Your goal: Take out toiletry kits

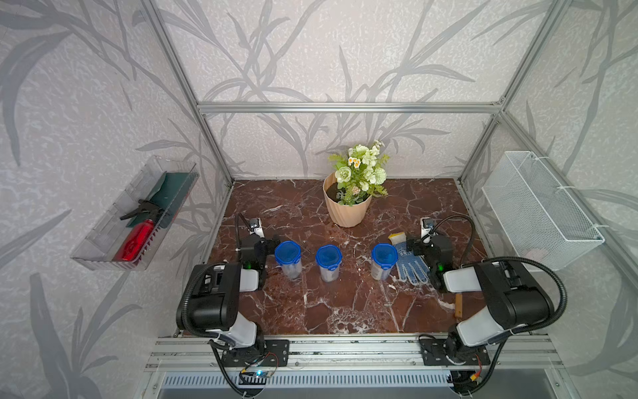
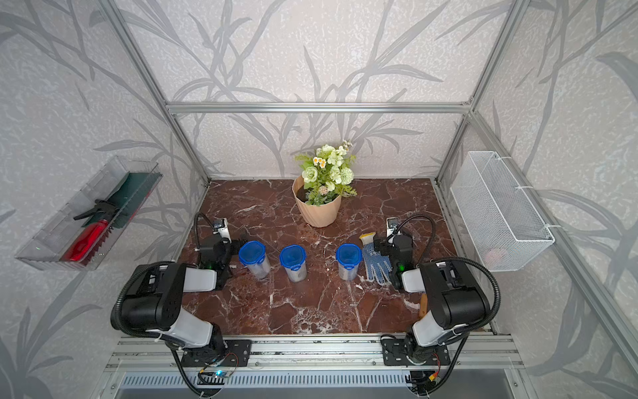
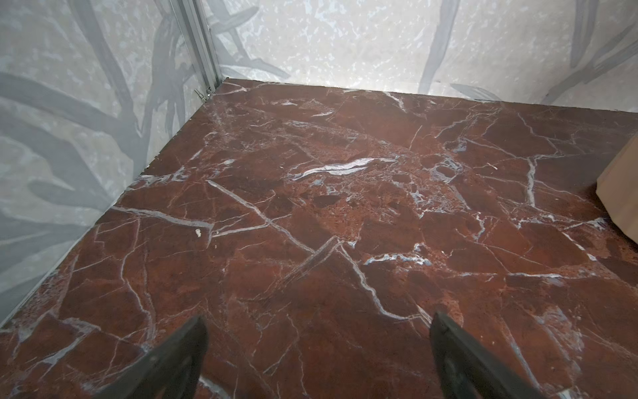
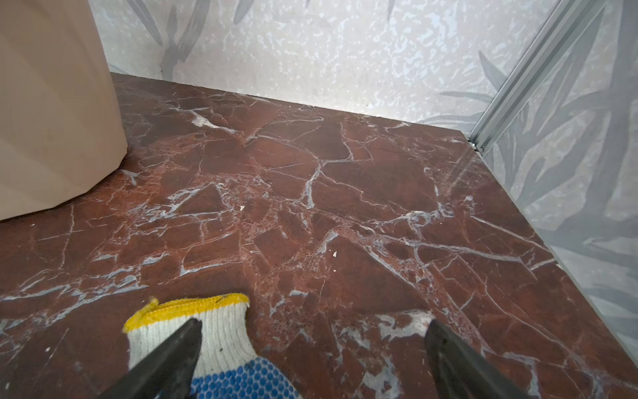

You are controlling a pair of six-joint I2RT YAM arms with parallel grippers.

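Note:
Three clear containers with blue lids stand on the table: a left one (image 1: 289, 260), a middle one (image 1: 329, 263) and a right one (image 1: 383, 262). They may be the toiletry kits, but their contents cannot be made out. My left gripper is open just left of the left container, with bare table between its fingers. Open as well, my right gripper hangs over or beside a blue-dotted glove (image 4: 226, 345) with a yellow cuff. Nothing is held in either one.
A flower pot (image 1: 349, 211) stands at the back middle. On the left wall, a clear basket (image 1: 99, 256) holds a red spray bottle with a black top; an open white mesh basket (image 1: 531, 199) hangs on the right. A wooden-handled tool (image 1: 458, 305) lies near the right arm. Both back corners are free.

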